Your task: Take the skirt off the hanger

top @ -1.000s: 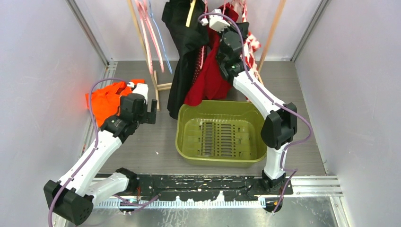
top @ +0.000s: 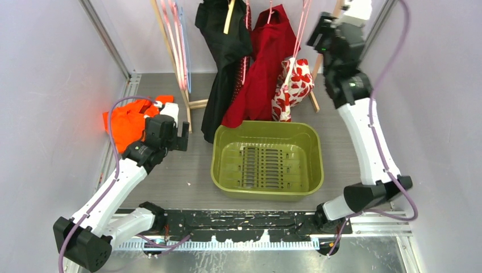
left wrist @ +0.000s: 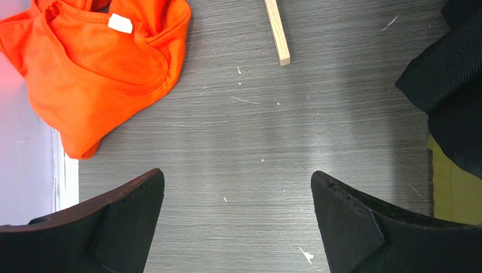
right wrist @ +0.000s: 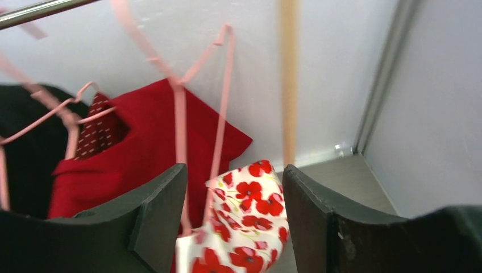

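Garments hang on pink hangers from a wooden rack: a black one [top: 219, 79], a red one [top: 256, 91] and a white one with red flowers [top: 291, 85], which is bunched low on the right, as the right wrist view [right wrist: 250, 222] also shows. My right gripper, blurred in the top view, is up at the rack's right, part open over the floral cloth, not visibly holding it. My left gripper is open over bare floor, beside an orange garment [left wrist: 113, 74] at the left.
A green basket [top: 267, 190] stands below the clothes. Bare floor lies either side of it. Walls bound the space left, right and back; wooden rack legs [top: 199, 104] reach onto the floor.
My right arm has swung up and right, away from the red garment. The floral cloth hangs lower and more in view. The left arm is nearly still.
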